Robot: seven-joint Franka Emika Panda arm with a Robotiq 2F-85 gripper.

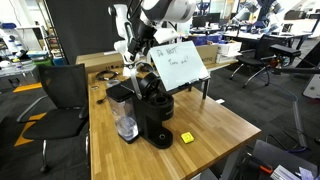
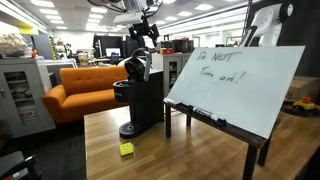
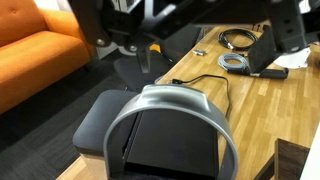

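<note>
A black coffee maker (image 1: 150, 115) stands on the wooden table, its lid tilted up with a silver curved handle (image 3: 185, 95). Above that raised lid hangs my gripper (image 2: 145, 38). In the wrist view, two blurred dark fingers (image 3: 138, 38) frame the upper part of the picture with a wide gap between them, so the gripper is open and nothing shows in it. The handle arches just below the fingers in that view; I cannot tell how far it is from them.
A whiteboard (image 2: 240, 82) with handwriting stands on a black stand (image 2: 228, 128) close beside the coffee maker. A yellow block (image 1: 187, 137) lies on the table in front. A clear container (image 1: 125, 120) sits beside the machine. Table space (image 2: 190, 155) at the front is otherwise bare.
</note>
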